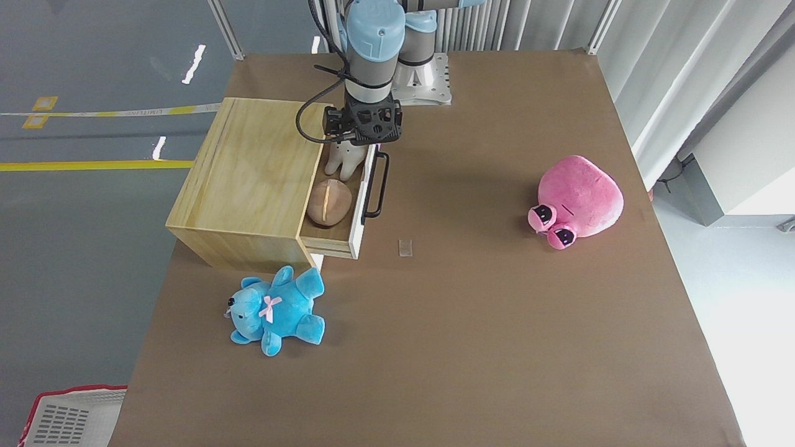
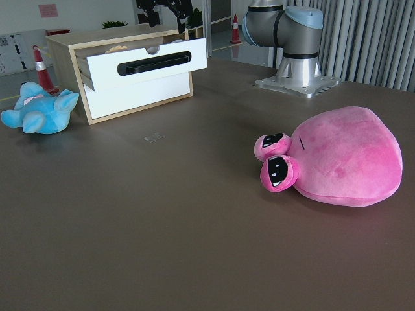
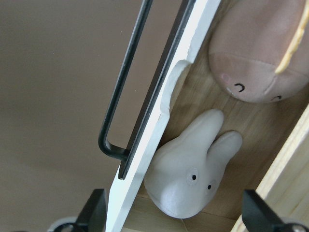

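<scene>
My gripper stands open above the pulled-out top drawer of the wooden cabinet (image 1: 249,171), its two black fingers at the bottom of the wrist view, apart from each other. In the drawer lie a white bunny plush (image 3: 179,171) with two ears and a round light-brown plush (image 3: 256,43) with a stitched face and a cream strand. The drawer's white front (image 2: 104,65) carries a black handle (image 1: 380,186). No toy shows held between the fingers.
A blue bear (image 1: 287,313) lies on the table (image 1: 484,350) by the cabinet's near side. A pink plush (image 1: 581,197) lies to the right. The robot base (image 1: 436,89) is at the back. The table's middle and front are clear.
</scene>
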